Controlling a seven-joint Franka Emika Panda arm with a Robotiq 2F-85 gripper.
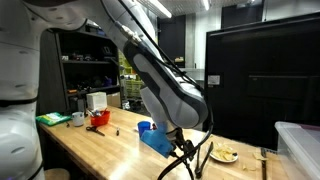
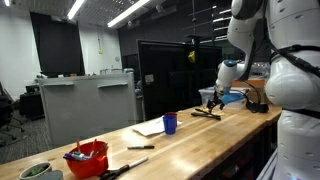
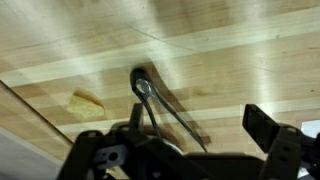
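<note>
In the wrist view, a dark, slim utensil like a pair of tongs lies on the wooden table. Its black joined end points up the picture, and its two legs spread downward. My gripper is open above the table, its fingers wide apart at either side of the lower half, and nothing is held. The utensil's lower end runs between the fingers, clearly below them. From exterior view 1, the gripper hangs low over the table's right part, near a black utensil; how high above the surface is hard to tell.
A plate with yellow pieces sits to the right. A small yellowish piece lies left of the utensil. Further off stand a blue cup and a red basket. Bare table stretches between cup and arm.
</note>
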